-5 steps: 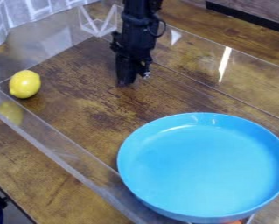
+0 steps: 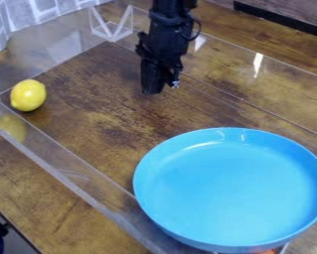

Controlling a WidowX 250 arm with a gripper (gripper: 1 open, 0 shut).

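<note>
My black gripper (image 2: 157, 77) is low over the wooden board at the upper middle of the camera view, its fingers dark and hard to make out; nothing shows held in it. A yellow lemon (image 2: 28, 95) lies at the left beside the clear wall. A large blue plate (image 2: 230, 187) fills the lower right.
Clear plastic walls (image 2: 68, 174) border the work area at the left and back. The board (image 2: 107, 119) between lemon, gripper and plate is bare. A small orange object (image 2: 264, 249) peeks out below the plate.
My gripper has shifted slightly to the right over the last second. The lemon and plate have stayed where they were.
</note>
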